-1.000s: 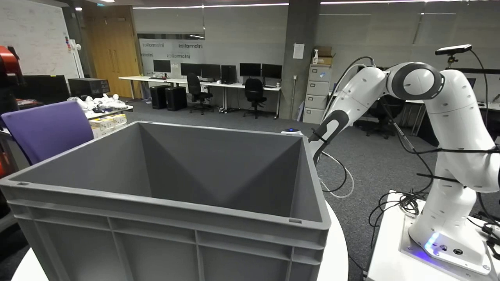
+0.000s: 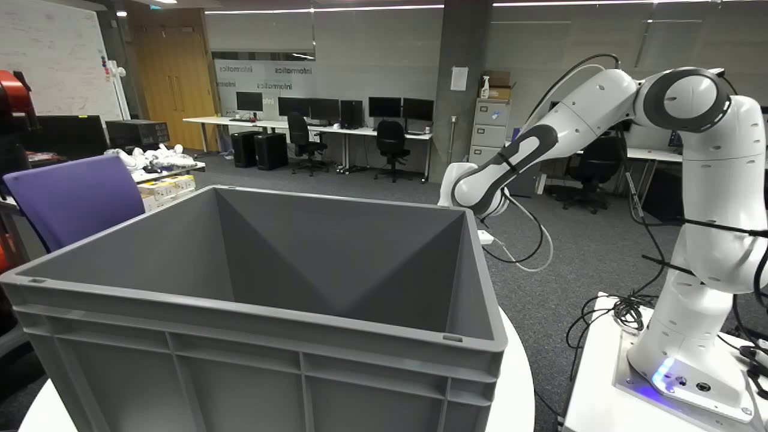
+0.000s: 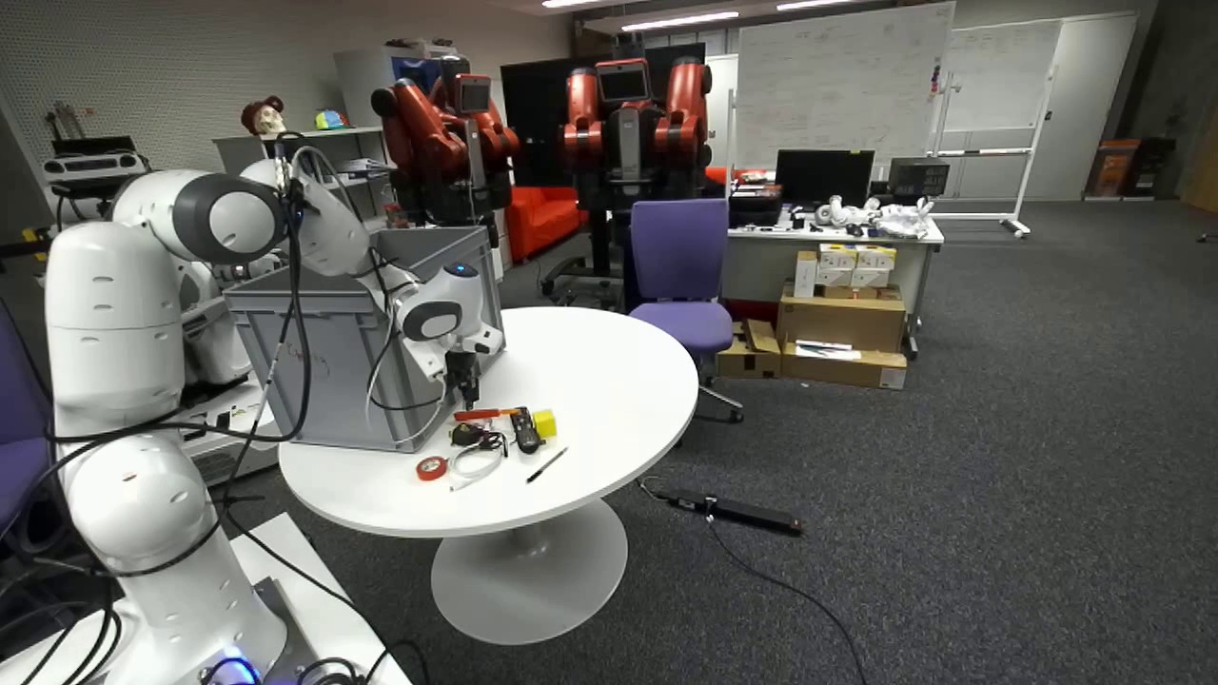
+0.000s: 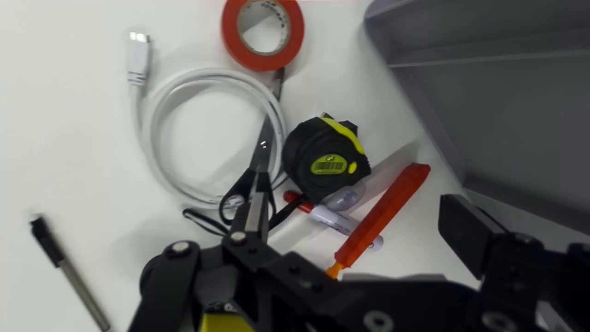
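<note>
My gripper is open over the white round table point(image 3: 599, 354), its black fingers well apart in the wrist view. No held object shows between them. Below the gap, on the table, lie an orange-red screwdriver handle point(image 4: 381, 216) and a red-capped white marker point(image 4: 332, 218). Beyond them sits a black and yellow tape measure point(image 4: 326, 157). Black scissors point(image 4: 264, 146) lie across a coiled white cable point(image 4: 157, 160), near a roll of red tape point(image 4: 232, 33). Part of the screwdriver is hidden by the gripper. In exterior view 2, the gripper hangs close beside the grey crate.
The tall grey crate point(image 2: 252, 306) stands on the table; its visible inner walls are bare, the floor hidden. A pen point(image 4: 77, 287) lies apart from the cluster, and a yellow block point(image 3: 544, 423) sits by a black object point(image 3: 525, 430). The table's far right is clear.
The arm has risen and drawn back. Its wrist, mostly hidden behind the crate before, now shows above the crate's right rim in exterior view 1.
</note>
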